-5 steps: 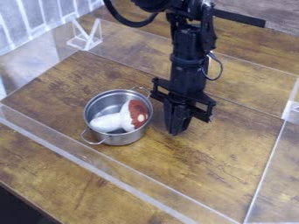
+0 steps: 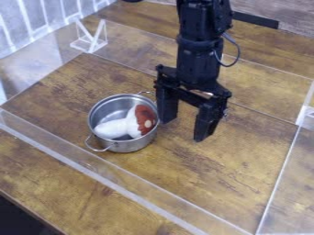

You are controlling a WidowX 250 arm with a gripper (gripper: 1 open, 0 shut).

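Note:
My black gripper (image 2: 190, 112) hangs open over the wooden table, right of a steel pot (image 2: 101, 138) with two side handles. In the pot lies a toy mushroom with a white stem (image 2: 116, 127) and a red-brown cap (image 2: 143, 117) with pale markings. I see nothing held between the fingers. A small pale object behind the gripper is mostly hidden by it.
A clear plastic bracket (image 2: 91, 39) stands at the back left by a white railing. Clear plastic edging crosses the table at the front and right. The wood (image 2: 215, 184) in front and to the right is clear.
The gripper has risen and looms slightly larger, its fingers spread more widely and its body higher in the view. The pot and its contents have not visibly moved.

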